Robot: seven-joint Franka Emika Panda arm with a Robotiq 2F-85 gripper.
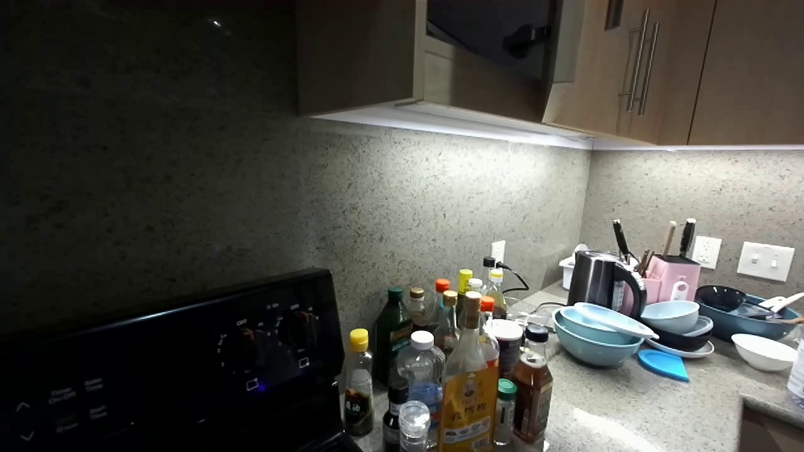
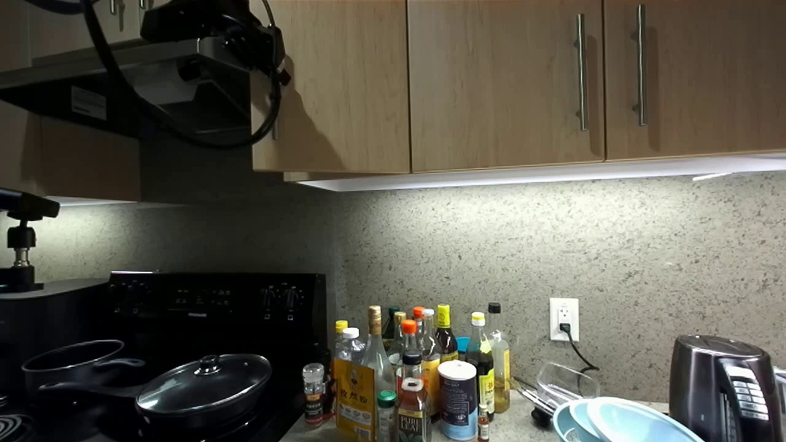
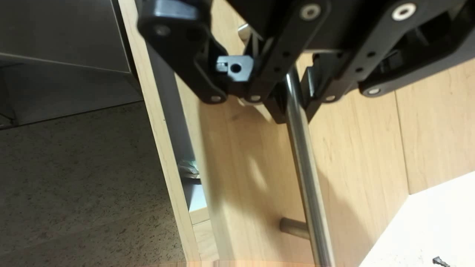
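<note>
In the wrist view my gripper is shut on a round metal bar handle (image 3: pixel 308 178), one finger on either side of it. The handle is mounted on a light wood cabinet door (image 3: pixel 258 169), which stands ajar. Through the gap to its left, part of the cabinet inside shows, with a small crumpled item (image 3: pixel 189 167). High in exterior view 2, the gripper (image 2: pixel 282 75) is at the left edge of the light wood door (image 2: pixel 339 88); its fingertips are hard to make out there.
Several bottles (image 2: pixel 354 379) crowd the counter below, beside the stove. A lidded pan (image 2: pixel 206 387) sits on the stove. The range hood (image 2: pixel 169 81) is close to the arm. Two neighbouring doors (image 2: pixel 508 81) to the right are shut.
</note>
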